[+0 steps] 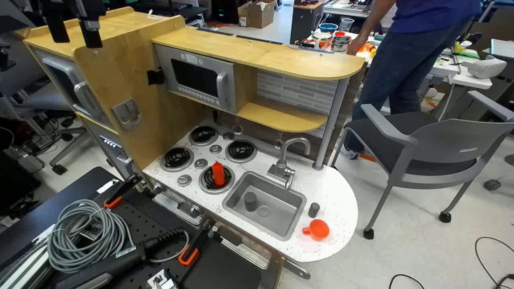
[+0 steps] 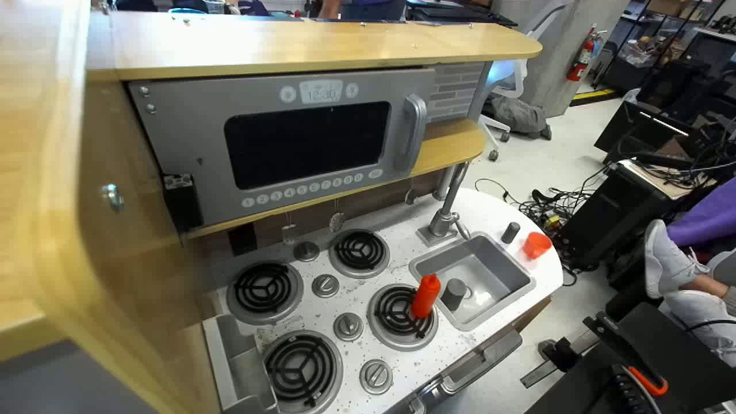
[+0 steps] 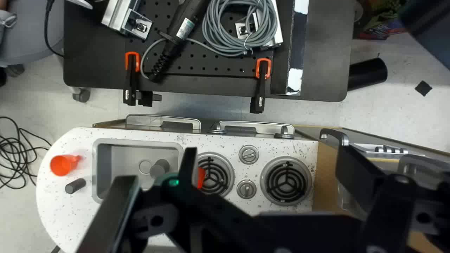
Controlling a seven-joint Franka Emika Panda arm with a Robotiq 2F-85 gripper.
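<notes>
My gripper hangs at the upper left in exterior view 1, high near the wooden cabinet top, with its dark fingers apart. In the wrist view it stands wide open, nothing between the fingers. A red bottle rests upright on the burner nearest the sink; a finger partly hides it in the wrist view. An orange cup sits on the rounded counter end, beside a small dark grey cylinder. Another dark grey cylinder stands inside the grey sink.
The tall wooden cabinet side, the microwave and the shelf overhang the stove. A curved faucet rises behind the sink. Coiled cable and clamps lie on the black table in front. The rounded counter end has free room.
</notes>
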